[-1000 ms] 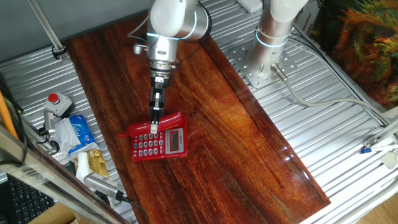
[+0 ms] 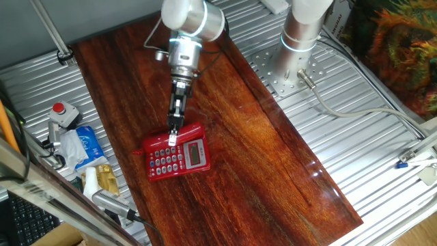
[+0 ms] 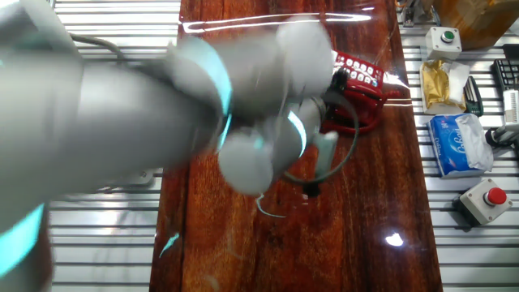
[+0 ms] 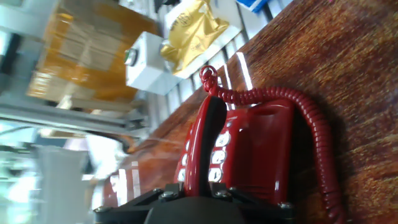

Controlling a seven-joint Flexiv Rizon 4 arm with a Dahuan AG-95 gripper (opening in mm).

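A red desk telephone (image 2: 164, 162) lies on the dark wooden board, its keys and small display facing up. Its red handset (image 4: 203, 143) lies lengthwise across the body near the cradle. In the wrist view the handset runs down between the fingers of my gripper, which appears shut on it. There the red phone body shows below and beside the handset, and a coiled cord (image 4: 317, 134) curves around it. From exterior view 1, my gripper (image 2: 173, 137) reaches down onto the middle of the handset. The arm is blurred in exterior view 2 and covers part of the phone (image 3: 361, 81).
Left of the board (image 2: 252, 130) are a red-button box (image 2: 63, 114), a blue-and-white packet (image 2: 87, 147) and a gold packet (image 2: 107, 179). My own arm's metal base (image 2: 287, 72) stands to the right. The board's lower right is clear.
My gripper has drifted slightly right and up the image. The phone has shifted and turned a little, now lying slightly farther right. The handset's place against the body has also changed.
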